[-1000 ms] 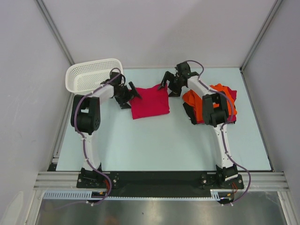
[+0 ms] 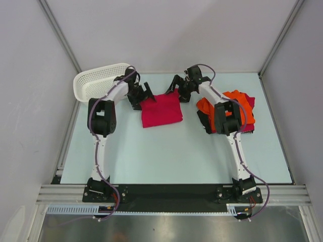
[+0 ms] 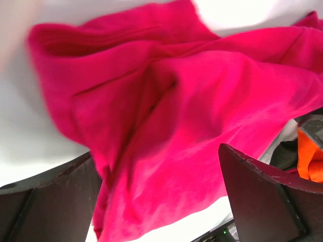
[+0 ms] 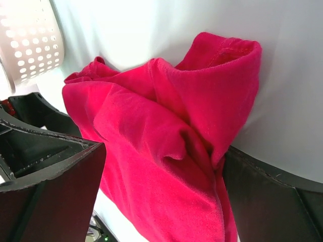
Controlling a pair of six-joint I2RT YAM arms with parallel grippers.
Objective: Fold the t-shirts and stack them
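A crimson t-shirt (image 2: 161, 110) lies folded into a rough rectangle at the middle of the table, its far edge bunched. My left gripper (image 2: 150, 95) is at the shirt's far left corner, fingers apart; in the left wrist view bunched crimson cloth (image 3: 151, 126) lies between and beyond its fingers. At the far right corner is my right gripper (image 2: 174, 86), also open, with the ridged cloth (image 4: 166, 136) showing between its spread fingers. Whether any fingertip touches the fabric is hard to tell. A pile of orange and red shirts (image 2: 239, 115) lies to the right.
A white perforated basket (image 2: 83, 83) stands at the back left, close to the left arm. Some black cloth (image 2: 203, 119) sticks out from the pile's left side. The front of the table (image 2: 161, 159) is bare.
My left gripper is slightly farther back and to the right than before, at the shirt's far left corner. The right gripper shifted slightly left. The basket moved a little right. The crimson shirt stays in place.
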